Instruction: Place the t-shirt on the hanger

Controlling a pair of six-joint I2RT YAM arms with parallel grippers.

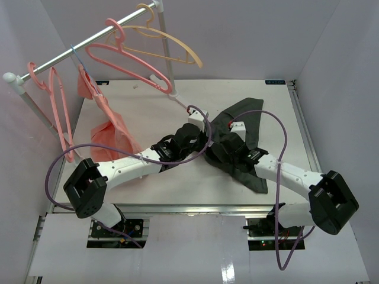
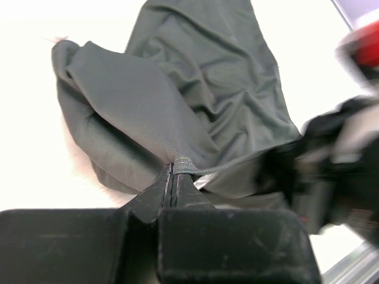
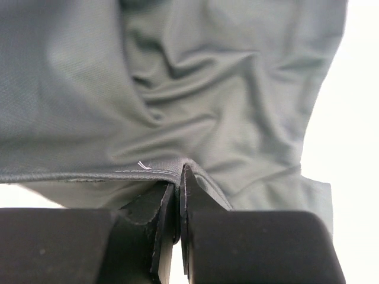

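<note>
A dark grey T-shirt (image 1: 249,115) lies spread and partly bunched on the white table right of centre. In the left wrist view its near part (image 2: 136,112) is lifted, its hem pinched by my left gripper, which is shut on it. In the right wrist view my right gripper is shut on the same hemmed edge, the fabric drawn taut to the left. From above, both grippers stand side by side over the shirt, the right one slightly nearer the front right.
A white rail (image 1: 89,39) at the back left carries pink hangers (image 1: 136,71), an orange hanger (image 1: 177,44) and a salmon garment (image 1: 109,133). Bare table (image 1: 284,142) lies right of the shirt.
</note>
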